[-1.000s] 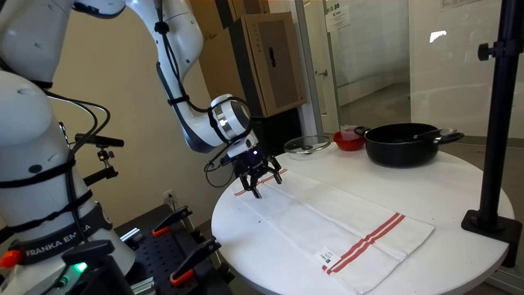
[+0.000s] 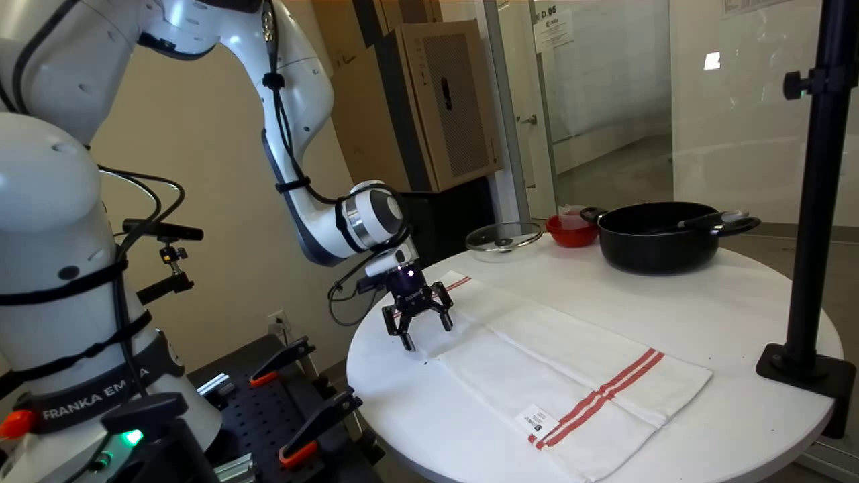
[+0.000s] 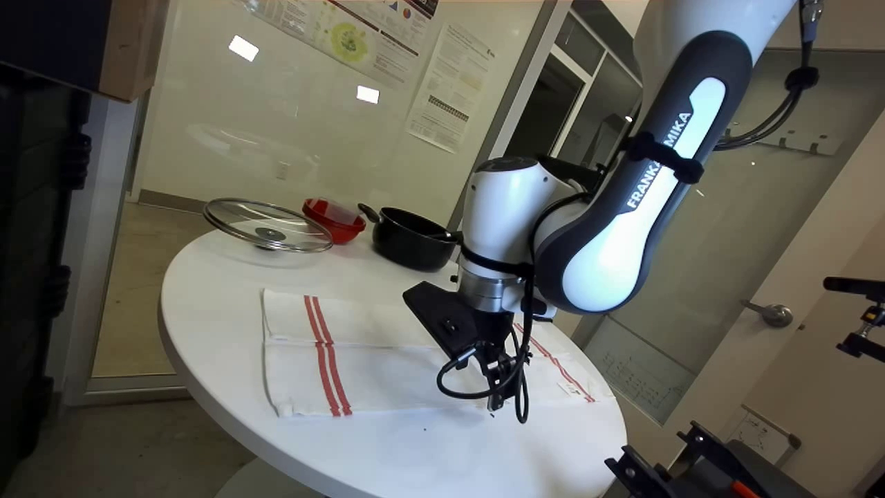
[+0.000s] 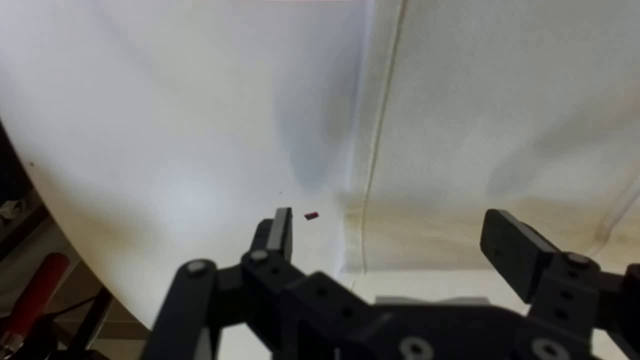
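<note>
A white towel with red stripes (image 2: pixel 556 346) lies flat on the round white table, a fold line running along its length. My gripper (image 2: pixel 427 331) hangs low over the towel's long edge, near the end closer to the robot base. In the wrist view the gripper is open, its fingers wide apart and nothing held. The left finger (image 4: pixel 280 234) is over bare table, the right finger (image 4: pixel 516 252) over the towel (image 4: pixel 480 120), whose hemmed edge runs between them. Whether the fingertips touch the surface, I cannot tell.
At the back of the table (image 3: pixel 224 348) are a glass lid (image 2: pixel 504 239), a red bowl (image 2: pixel 573 233) and a black pot (image 2: pixel 660 241) with a utensil across it. A black pole (image 2: pixel 805 241) is clamped at the right edge. A small dark speck (image 4: pixel 311 215) lies beside the towel.
My gripper has come lower and slightly toward the left in exterior view 1, from above the towel to its long edge. The towel appears unmoved.
</note>
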